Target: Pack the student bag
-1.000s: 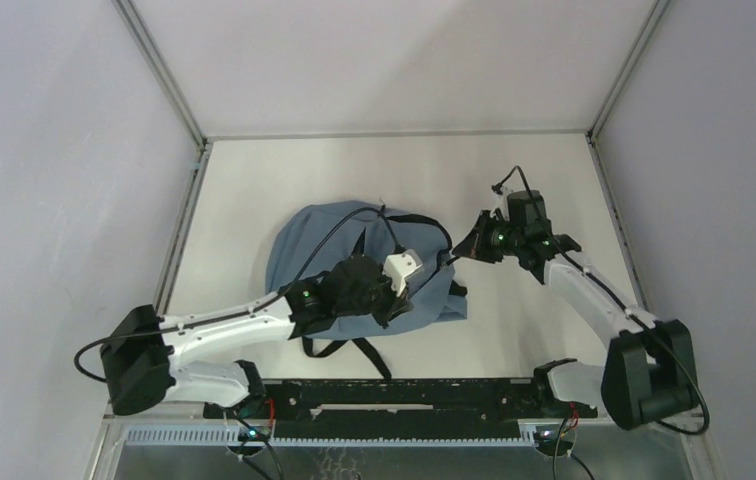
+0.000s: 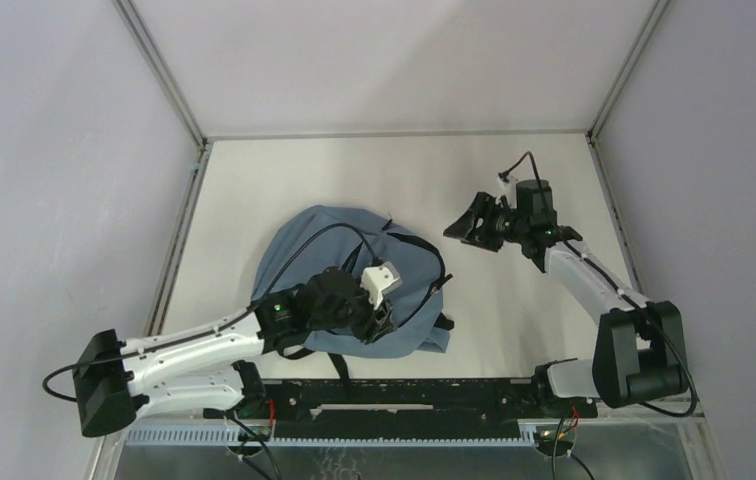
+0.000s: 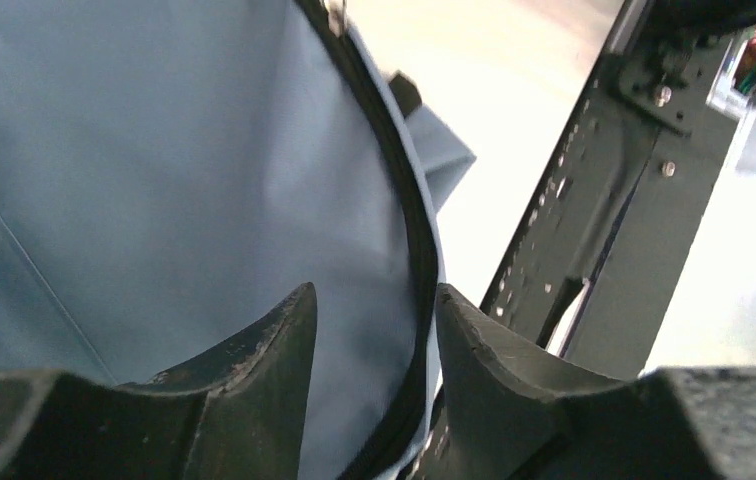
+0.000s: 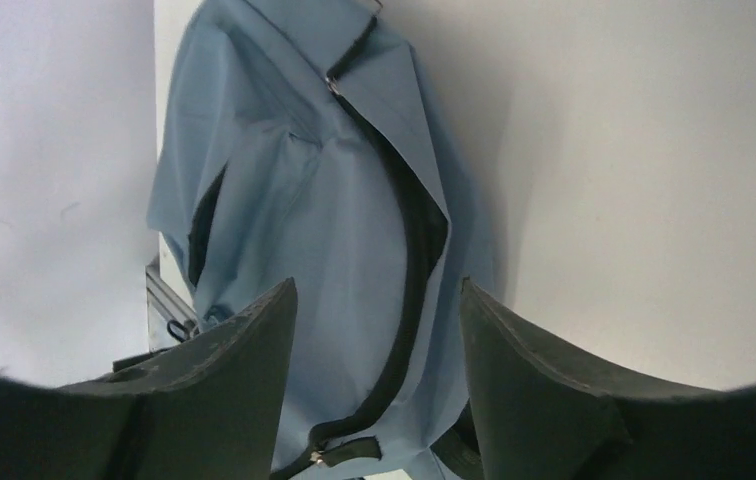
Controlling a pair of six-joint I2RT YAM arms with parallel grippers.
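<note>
The blue-grey bag (image 2: 319, 225) lies flat and rumpled on the left half of the white table, with black zips and straps. My left gripper (image 2: 379, 325) is over the bag's front part; in its wrist view its fingers (image 3: 474, 350) stand apart near a black-edged fold (image 3: 409, 210), and whether cloth lies between them is unclear. My right gripper (image 2: 469, 225) hangs open to the right of the bag, with nothing held; the bag's zipped edge (image 4: 414, 280) shows below it in the right wrist view.
The table (image 2: 514, 320) is clear at the right and back. Walls stand on both sides and behind. A black rail (image 2: 424, 395) runs along the front edge.
Both arms have moved apart, the bag shifting left and toward the front. Since then the right gripper has opened; the left gripper has moved slightly.
</note>
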